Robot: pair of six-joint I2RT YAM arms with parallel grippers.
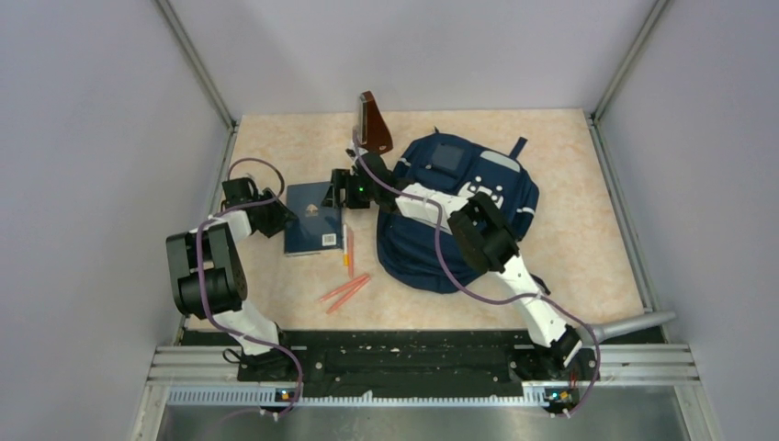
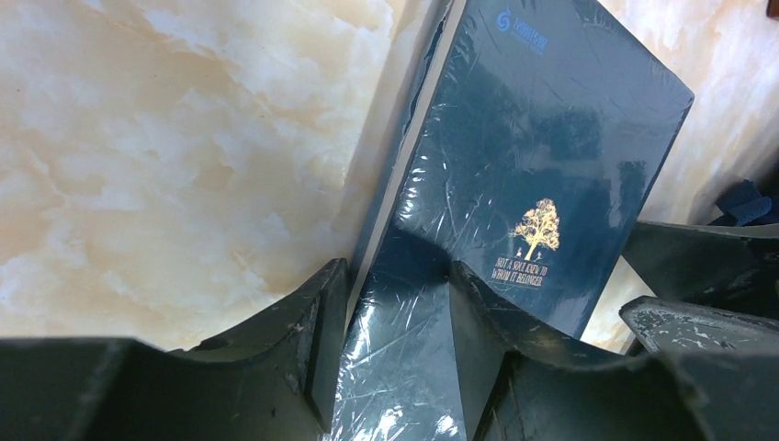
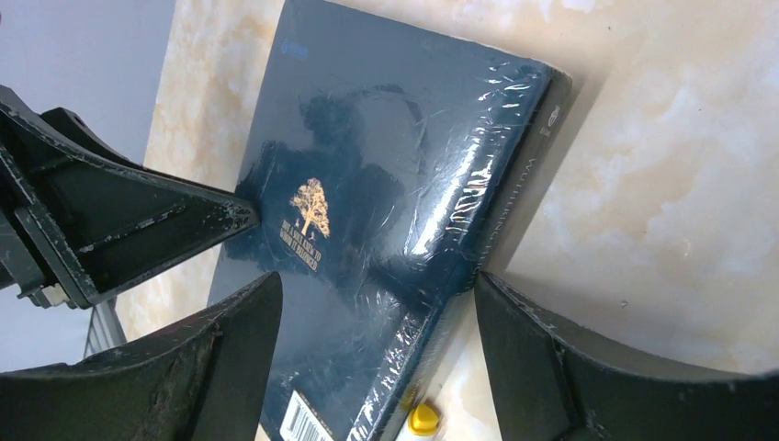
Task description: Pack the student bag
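Note:
A dark blue book point(image 1: 312, 217) with a gold tree on its cover lies flat on the left of the table. At its left edge my left gripper point(image 1: 288, 220) is part open; in the left wrist view, one fingertip point(image 2: 334, 276) is beside the pale page edge and the other is over the cover. My right gripper point(image 1: 334, 191) stands part open at the book's right edge. The right wrist view shows one of its fingertips point(image 3: 489, 292) outside that edge and the other above the cover. The dark blue bag point(image 1: 413, 253) lies to the right, partly covered by my right arm.
A white-and-yellow stick point(image 1: 346, 246) lies close to the book's lower right corner, with several pinkish pencils point(image 1: 345, 292) nearby. A brown stand point(image 1: 374, 129) is at the back. Bare table shows in front of the book and at the far right.

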